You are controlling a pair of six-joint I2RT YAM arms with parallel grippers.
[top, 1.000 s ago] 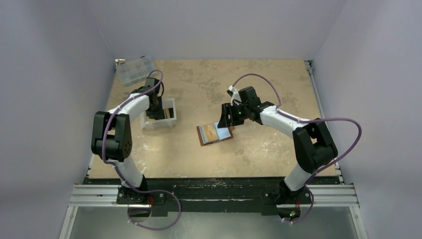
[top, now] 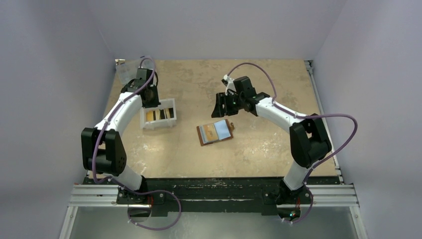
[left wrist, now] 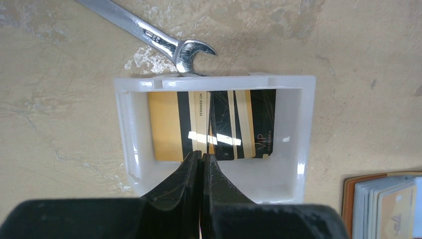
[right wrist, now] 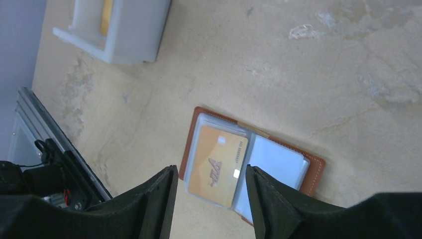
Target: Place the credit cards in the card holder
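Observation:
Several gold and black cards (left wrist: 164, 124) lie overlapping on the floor of a white plastic bin (left wrist: 293, 184). Above the bin my left gripper is shut, its tips meeting with no card between them. The card holder (right wrist: 314, 169) lies spread on the table, brown-edged with clear sleeves. A gold card (right wrist: 216, 164) sits in its left page, while the right page looks pale and blank. Over the holder, my right gripper stands open, fingers wide apart and empty. In the top view the left arm covers part of the bin.
A metal wrench (left wrist: 164, 42) rests on the table against the bin's far side. Behind the left arm lies a clear plastic lid (top: 127, 72). Bare table (top: 186, 99) separates the bin from the holder.
My left gripper closed at the white bin without catching a card. The left gripper has risen and pulled back from the cards, still shut. The cards stay in the bin. The right arm has shifted slightly away from the front and left, still open.

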